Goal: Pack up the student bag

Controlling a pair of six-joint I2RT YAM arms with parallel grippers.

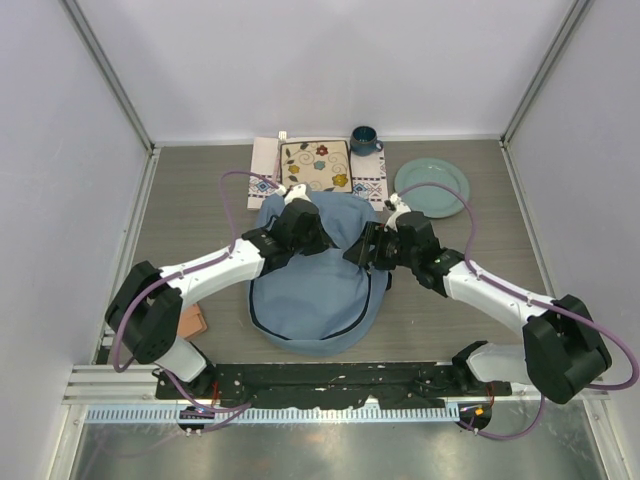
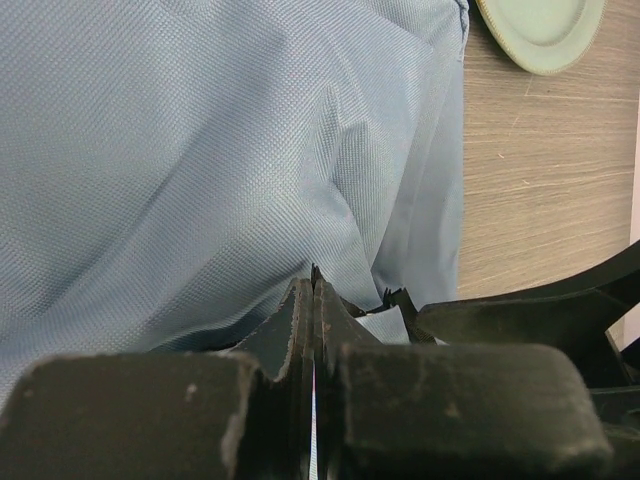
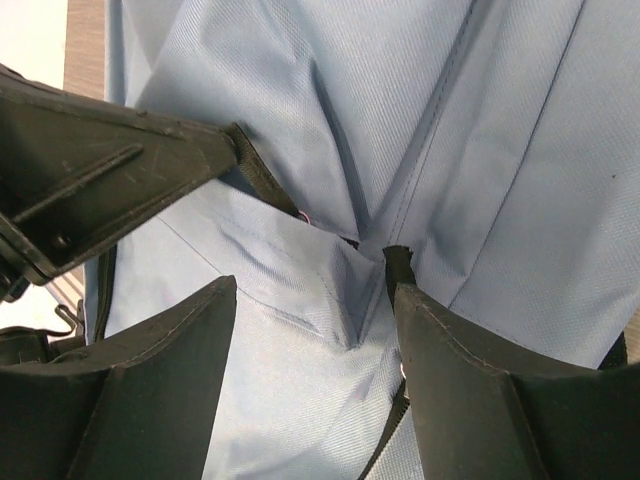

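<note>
A blue-grey cloth bag (image 1: 310, 290) with black zip lines lies flat on the table; its fabric (image 2: 220, 170) fills most of both wrist views. My left gripper (image 1: 332, 244) is shut at a fold near the bag's opening. In the left wrist view the tips of the left gripper meet, and I cannot tell whether a thin edge of cloth is pinched there. Close by on its right, my right gripper (image 1: 357, 262) stands open over the bag. A raised ridge of cloth (image 3: 345, 290) lies between the right gripper's (image 3: 315, 282) spread fingers.
Behind the bag lie a patterned mat (image 1: 370, 180) and a flowered square item (image 1: 316, 165), beside a dark blue mug (image 1: 365, 141). A green plate (image 1: 432, 188) sits at back right. A brown object (image 1: 192, 321) lies at front left. The two grippers are very close together.
</note>
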